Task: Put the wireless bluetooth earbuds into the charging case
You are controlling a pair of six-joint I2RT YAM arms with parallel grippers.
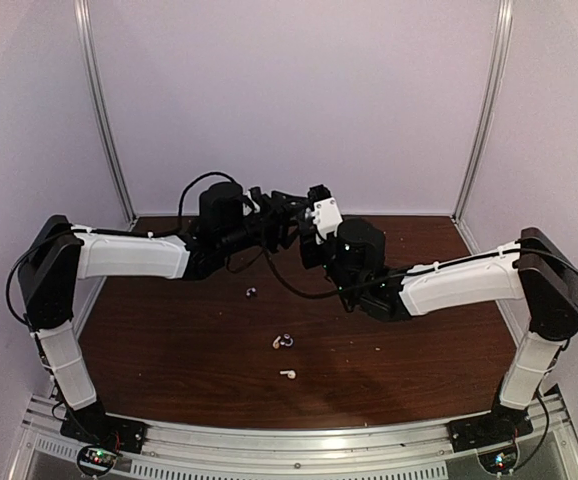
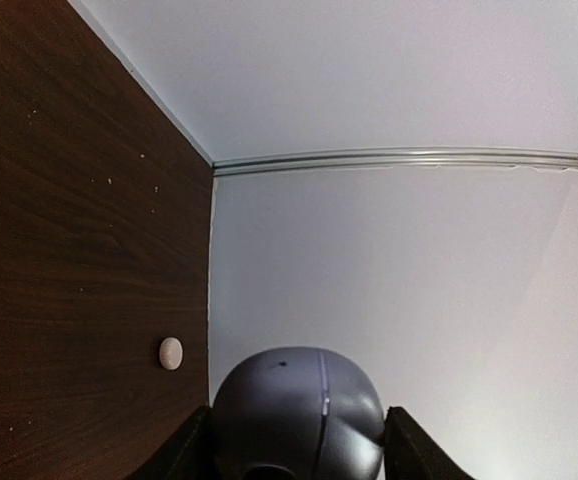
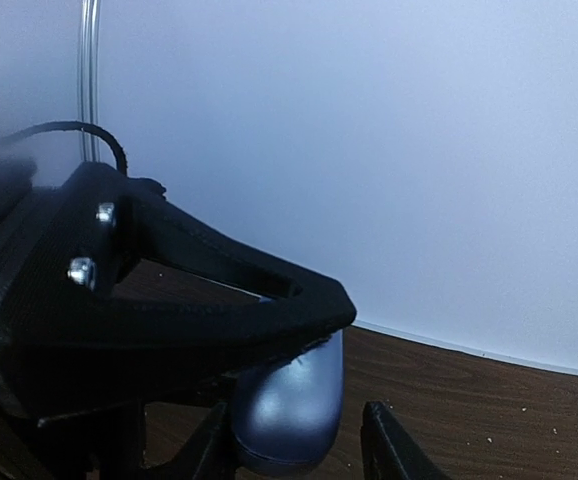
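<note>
The dark, glossy charging case point(image 2: 299, 415) is up in the air between my two grippers. In the left wrist view it nearly fills the space between the fingers of my left gripper; whether they press on it cannot be told. My right gripper is shut on the case, whose lower part is cut off by the frame; a narrow gap shows beside one fingertip. A black left finger point(image 3: 269, 325) crosses the upper case in the right wrist view. On the table lie a white earbud point(image 1: 289, 374), a small pair of pieces point(image 1: 283, 341) and a dark piece point(image 1: 251, 292).
A pale, rounded object point(image 2: 171, 353) lies on the wood in the left wrist view. Black cables point(image 1: 309, 295) loop round both arms. The front of the tabletop point(image 1: 189, 370) is mostly clear, and pale walls point(image 1: 299, 100) enclose the workspace.
</note>
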